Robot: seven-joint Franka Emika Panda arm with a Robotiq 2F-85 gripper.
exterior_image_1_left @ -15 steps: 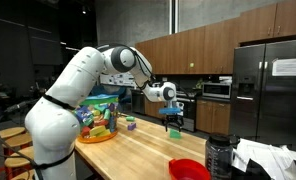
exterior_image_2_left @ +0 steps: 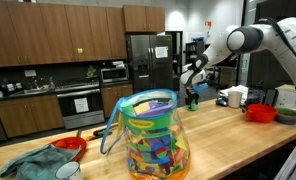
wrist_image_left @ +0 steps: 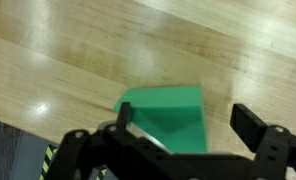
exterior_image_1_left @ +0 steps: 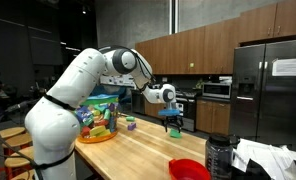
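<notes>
A green block (wrist_image_left: pixel 173 112) shows in the wrist view on the wooden tabletop (wrist_image_left: pixel 223 50), partly hidden by the gripper's body at the bottom. My gripper is open over it, one finger on each side in the image. The left finger (wrist_image_left: pixel 116 137) overlaps the block's left side; a clear gap shows on the right, and contact cannot be told. In exterior view 1 the gripper (exterior_image_1_left: pixel 173 121) points down just above the small green block (exterior_image_1_left: pixel 174 133), towards the far part of the table. Exterior view 2 shows the same green block (exterior_image_2_left: pixel 193 107) under the arm, very small.
A red bowl (exterior_image_1_left: pixel 176 169) and a black canister (exterior_image_1_left: pixel 219 155) stand at the near right in exterior view 1. A colourful mesh basket (exterior_image_1_left: pixel 97 122) is at the left. White cloth (exterior_image_1_left: pixel 273 160) lies at the right edge. The middle of the table is clear.
</notes>
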